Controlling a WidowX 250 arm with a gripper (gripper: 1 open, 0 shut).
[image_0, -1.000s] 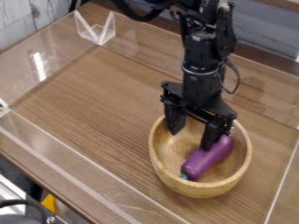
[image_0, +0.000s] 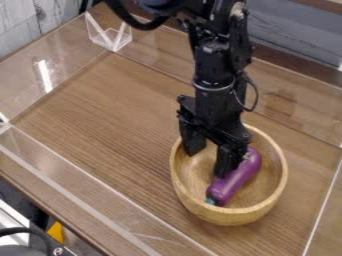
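A purple eggplant (image_0: 235, 182) lies slanted inside a round tan wooden bowl (image_0: 198, 203) at the lower right of the camera view. My black gripper (image_0: 211, 143) hangs over the back of the bowl, just above and left of the eggplant, with its fingers open. Part of the eggplant's upper end is close to or behind the right finger; whether they touch I cannot tell.
The wooden table around the bowl is mostly clear, especially at the left. A clear plastic piece (image_0: 110, 32) stands at the far upper left. Raised edges border the table at the back and left.
My gripper has shifted slightly left. The eggplant's upper end is now a little left of where it was about a second ago.
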